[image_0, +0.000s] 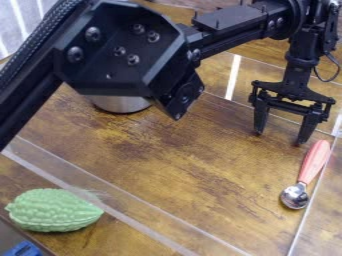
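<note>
My black gripper (283, 132) hangs low over the right side of the wooden table, its two fingers apart with nothing visible between them. Just below it lies a scoop with a pink handle (314, 163) and a round metal head (294, 195). A green bitter melon (54, 210) rests at the lower left. A metal pot (118, 102) stands at the upper left, partly hidden behind my arm.
The middle of the wooden table (167, 185) is clear. Pale tape lines cross it. A blue object (16, 248) shows at the bottom left corner.
</note>
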